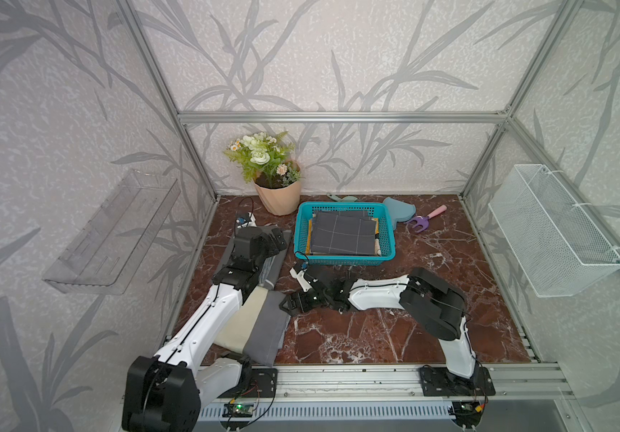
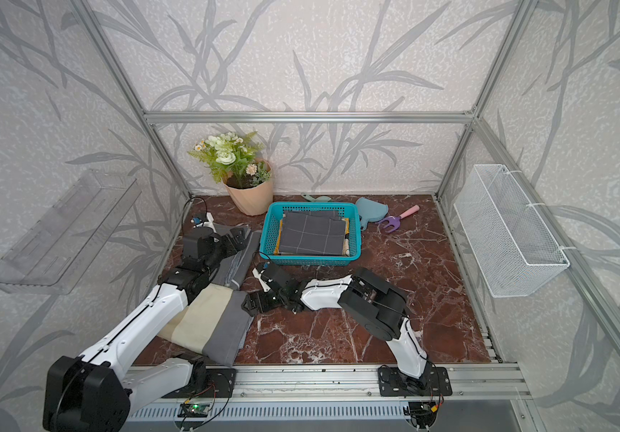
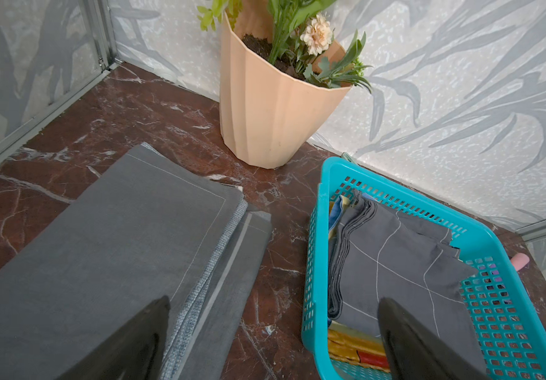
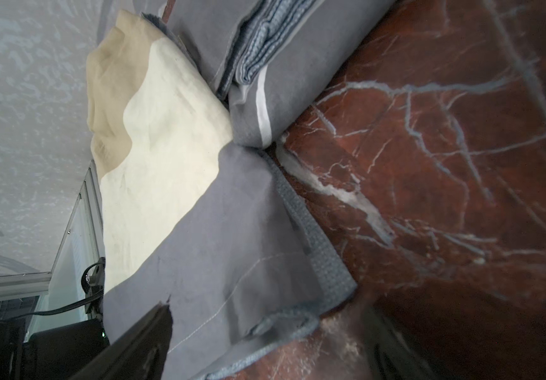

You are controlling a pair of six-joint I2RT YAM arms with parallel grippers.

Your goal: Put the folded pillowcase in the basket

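A teal basket (image 1: 389, 244) at back centre holds a folded dark grey pillowcase with thin white lines (image 1: 342, 232) over yellow cloths. Grey folded cloth (image 3: 82, 259) lies left of it, beneath my left gripper (image 1: 275, 242), which is open and empty. Nearer the front lies a cream-and-grey cloth (image 4: 165, 158). My open right gripper (image 1: 293, 304) is low at that cloth's right edge, with nothing held between its fingers.
A flowerpot (image 1: 277, 198) stands back left. A blue scoop (image 1: 397, 211) and a purple fork (image 1: 417, 223) lie right of the basket. Bare marble is free at the front right.
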